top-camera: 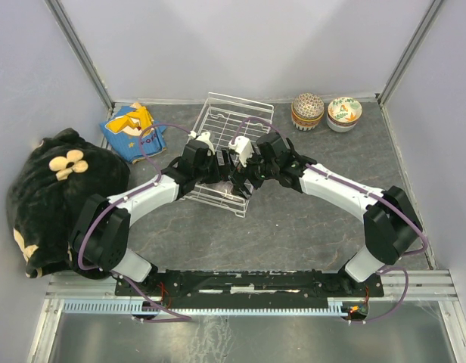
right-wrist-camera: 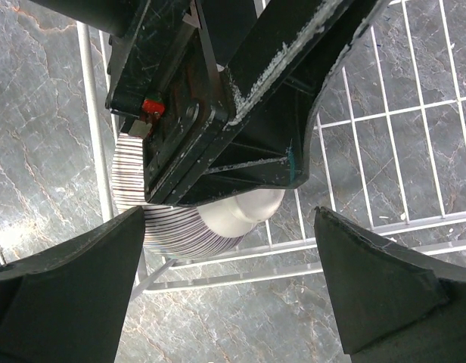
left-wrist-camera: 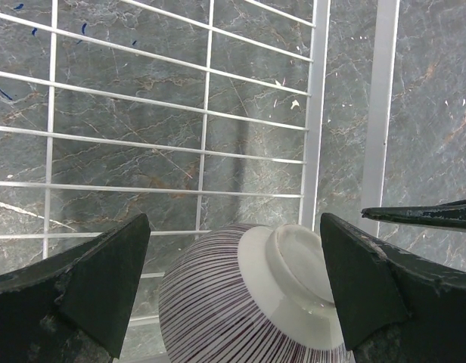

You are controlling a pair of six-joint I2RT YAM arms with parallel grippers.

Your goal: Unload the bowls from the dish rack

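Note:
The white wire dish rack (top-camera: 222,204) stands in the middle of the table, partly covered by both arms. A bowl with dark stripes (left-wrist-camera: 218,295) and a white foot lies tipped in it, its foot turned up and to the right in the left wrist view. My left gripper stands open over this bowl, its fingers on either side. From the other side, the striped bowl (right-wrist-camera: 180,231) is half hidden by the left gripper. My right gripper is open close by at the rack's right, the striped bowl's white foot visible between its fingertips.
Two stacks of bowls, one patterned (top-camera: 307,107) and one white-based (top-camera: 344,112), stand at the back right. A blue cloth (top-camera: 132,136) and a black plush cushion (top-camera: 66,193) fill the left side. Table space right of the rack is clear.

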